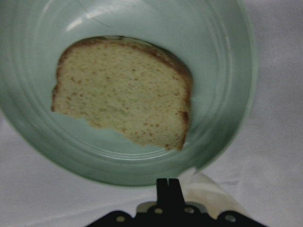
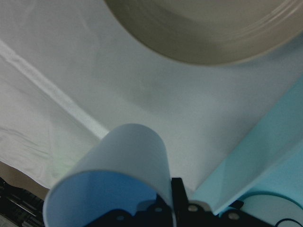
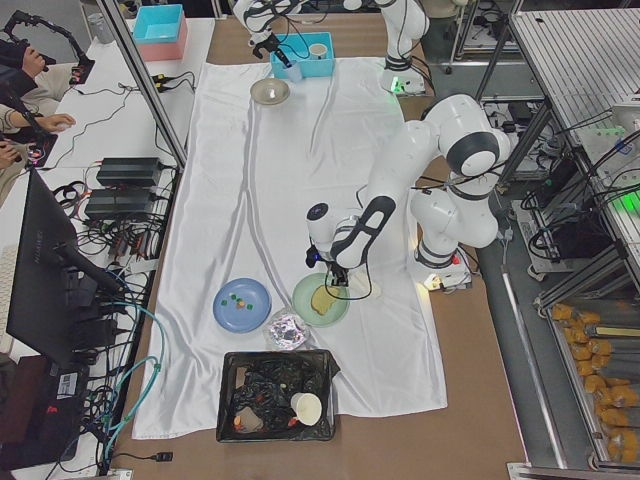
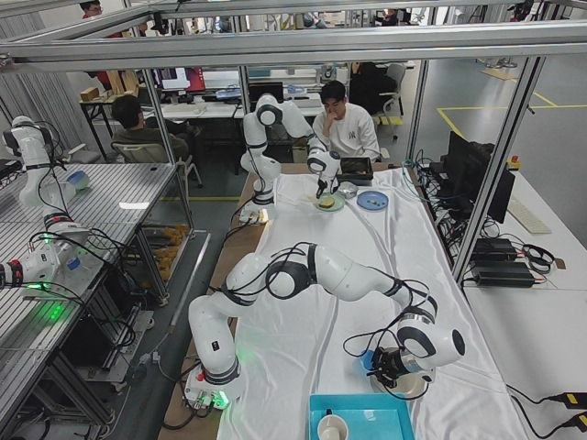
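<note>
A bread slice [image 1: 120,90] lies on a green plate [image 1: 232,118] on the white cloth. Just beside the plate is my left gripper, fingertips together; a pale, thin item [image 1: 213,196] shows behind them, and I cannot tell whether they touch it. My right gripper is shut on the wall of a light blue cup [image 2: 104,156], tilted above the cloth by a blue bin [image 2: 251,146] and a beige bowl [image 2: 203,52].
A blue plate [image 3: 242,325] with small pieces, a foil item [image 3: 288,330] and a black bin [image 3: 228,380] are near the green plate. The middle of the cloth is clear. A white mug [image 4: 332,428] stands in the blue bin.
</note>
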